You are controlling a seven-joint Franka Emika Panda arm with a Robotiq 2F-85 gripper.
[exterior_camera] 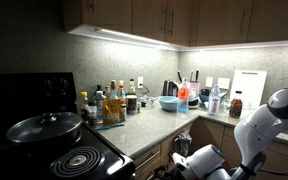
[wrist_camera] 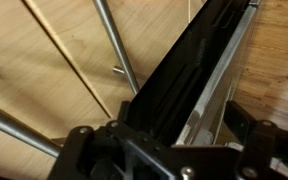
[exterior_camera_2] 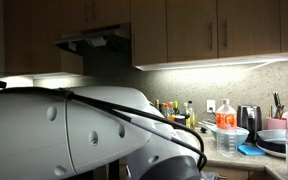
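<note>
In the wrist view my gripper stands open, its dark fingers apart. A long black recess [wrist_camera: 189,65] with a pale metal-looking edge [wrist_camera: 224,80] runs diagonally beyond and between the fingers; it may be an open drawer, but I cannot tell. Whether the fingers touch that edge is unclear. Light wood cabinet fronts [wrist_camera: 34,65] with bar handles [wrist_camera: 114,42] lie at the left. In the first exterior view the white arm [exterior_camera: 206,160] reaches low before the lower cabinets [exterior_camera: 149,163]; its gripper end is dark and hard to make out.
Wooden floor [wrist_camera: 274,65] shows at the wrist view's right. Above the arm, the counter [exterior_camera: 154,128] bears several bottles [exterior_camera: 111,108], a blue bowl [exterior_camera: 169,103] and a large clear bottle with an orange label [exterior_camera: 183,93]. A stove [exterior_camera: 79,160] with a lidded pan [exterior_camera: 44,128] stands left.
</note>
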